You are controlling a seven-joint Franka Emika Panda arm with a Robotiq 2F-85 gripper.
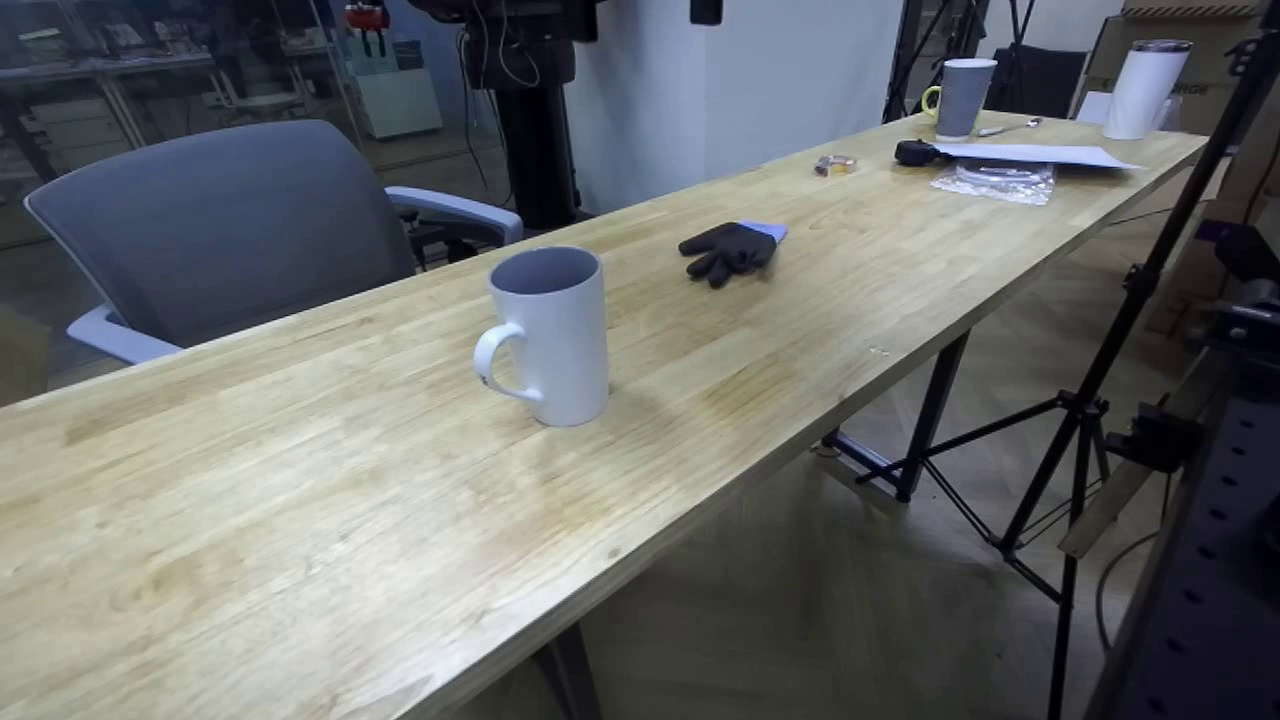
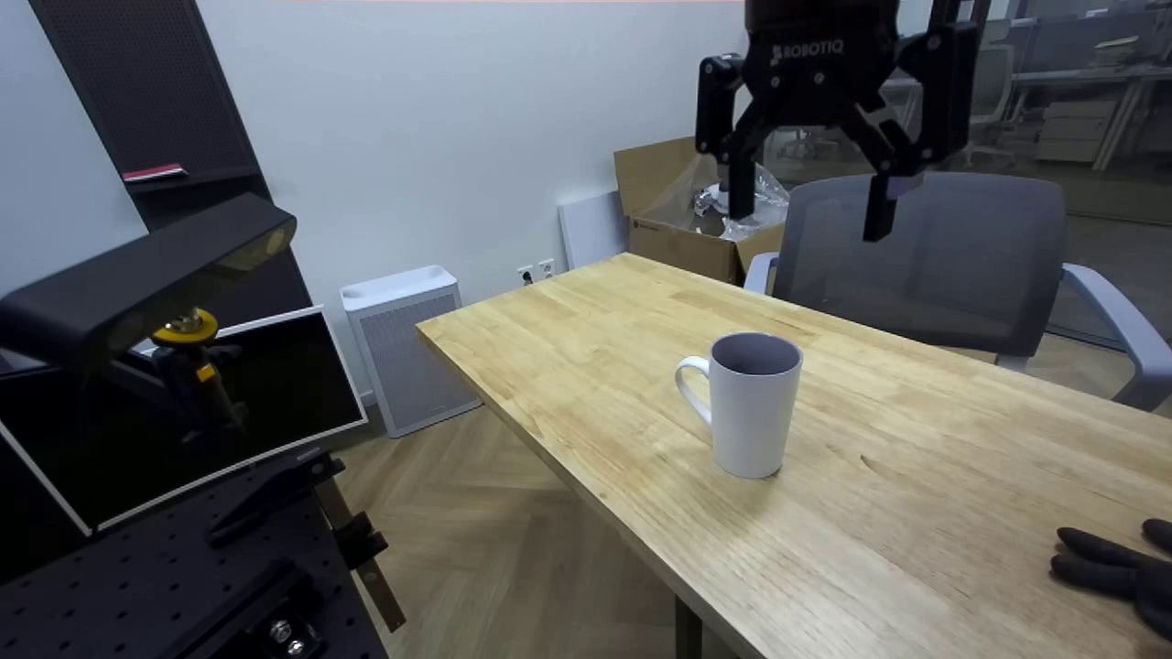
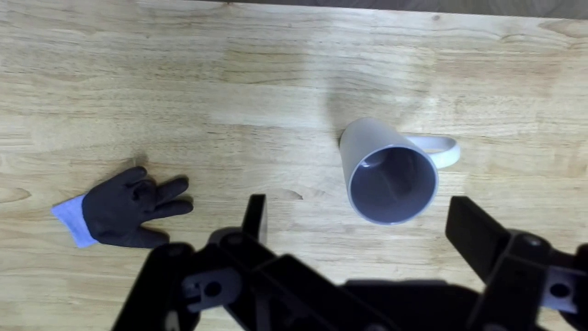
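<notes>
A tall white mug (image 1: 571,348) with a grey inside stands upright on the wooden table, its handle (image 1: 493,364) to the left in exterior view 1. In exterior view 2 my gripper (image 2: 809,220) hangs well above the table, beyond the mug (image 2: 752,423); its fingers are wide open with nothing between them. From the wrist view I look down into the mug (image 3: 392,185), which appears ahead of the gap between my fingertips, apart from both. A black glove with a blue cuff (image 3: 118,212) lies flat to the left there.
At the table's far end in exterior view 1 are a grey cup (image 1: 964,102), a white tumbler (image 1: 1146,94), a paper sheet (image 1: 1032,155) and a plastic bag (image 1: 996,181). An office chair (image 1: 240,228) stands along one long side. Bare wood surrounds the mug.
</notes>
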